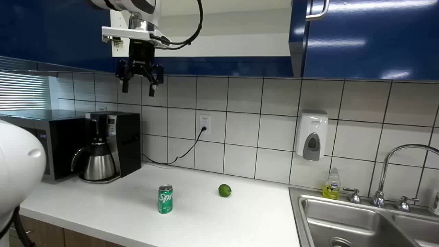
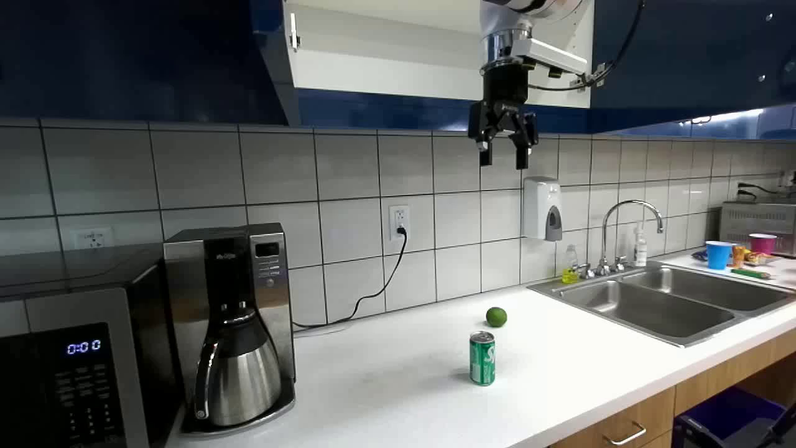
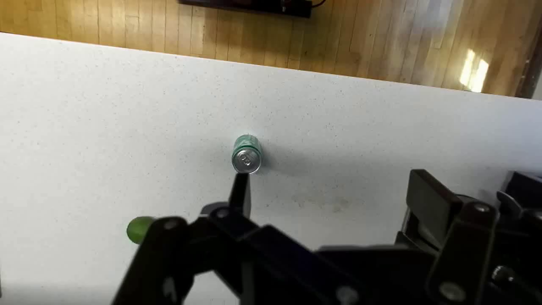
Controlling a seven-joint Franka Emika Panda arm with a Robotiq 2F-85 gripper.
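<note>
A green Sprite can (image 1: 165, 199) stands upright on the white counter, its label also showing in exterior view 2. Behind it and toward the sink lies a green lime (image 1: 224, 190). High above the counter, near the wall cabinets, hangs my gripper (image 1: 138, 90), pointing down and open with nothing between its fingers. From the wrist view I look down on the can (image 3: 247, 154), just beyond the tip of the left finger (image 3: 239, 195). Part of the lime (image 3: 138, 229) is covered there by the gripper's linkage.
A coffee maker (image 1: 128, 140) and a microwave (image 2: 97, 351) occupy the counter's left end. To the right is a steel sink (image 1: 345, 218) with a faucet (image 1: 384, 173) and a soap bottle (image 1: 332, 185). A soap dispenser (image 1: 311, 133) hangs on the tiles. Counter around the can is clear.
</note>
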